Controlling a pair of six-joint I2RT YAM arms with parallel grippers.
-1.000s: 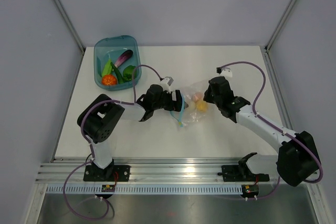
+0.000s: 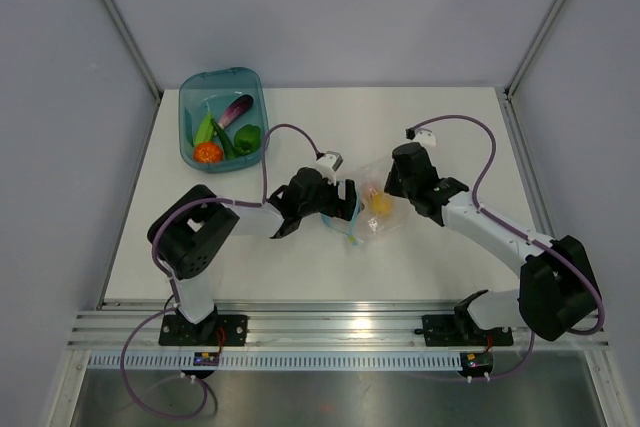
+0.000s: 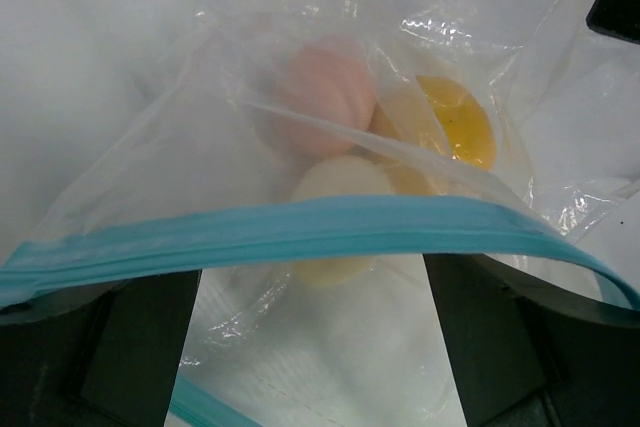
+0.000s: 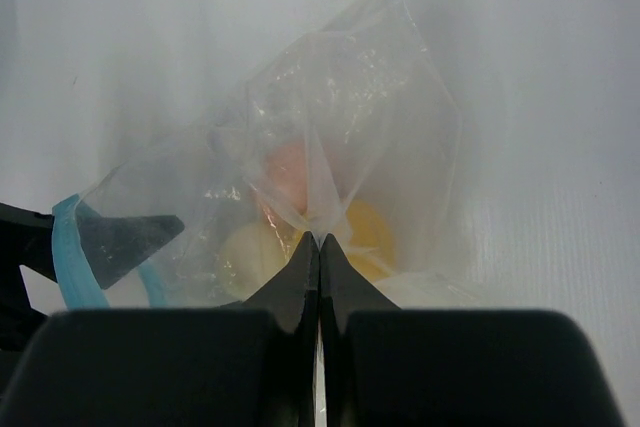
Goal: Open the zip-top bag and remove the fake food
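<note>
A clear zip bag with a blue seal band lies mid-table, its mouth gaping toward my left arm. Inside are a pink round piece, a yellow piece and a pale piece. My left gripper is partly open, its fingers reaching past the band into the mouth, with no food between them. Across the bag, my right gripper is shut, and folds of plastic film gather at its tips. In the top view, the arms partly cover the bag.
A teal bin at the back left holds toy vegetables: an eggplant, a green pepper, a tomato and others. The table is clear in front of the bag and behind it.
My left gripper has shifted right, deeper into the bag's mouth. The right gripper has moved slightly left. The yellow piece sits a little further left in the top view.
</note>
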